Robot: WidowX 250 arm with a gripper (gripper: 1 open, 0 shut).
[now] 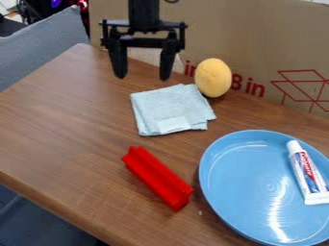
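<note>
My black gripper [141,67] hangs open in the air above the back of the wooden table, with nothing visible between its fingers. Below and to its right lies a folded light-blue cloth [170,110]. A yellow oval object [214,77] is at the back beside the cloth. A red elongated object [157,178] lies in the front middle. At the right, a blue plate [252,192] holds a white toothpaste tube [307,171] on its right side.
A cardboard panel [276,48] stands behind the table [71,130]. The left part of the tabletop is clear. A grey surface [33,53] lies beyond the left edge.
</note>
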